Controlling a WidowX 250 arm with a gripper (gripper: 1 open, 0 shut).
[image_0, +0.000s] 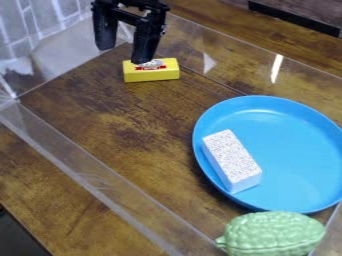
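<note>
My black gripper (126, 40) is at the top left, open, its two fingers pointing down above a small yellow box (151, 73) with a red and white label. The right finger reaches down near the back of the box; whether it touches it I cannot tell. A blue round plate (291, 156) sits on the right with a white speckled block (230, 159) lying on it.
A green bumpy vegetable-like object (271, 234) lies at the bottom right. Clear plastic walls border the wooden surface (107, 130), which is free left of the plate. A grey tiled backdrop (34, 35) is at the top left.
</note>
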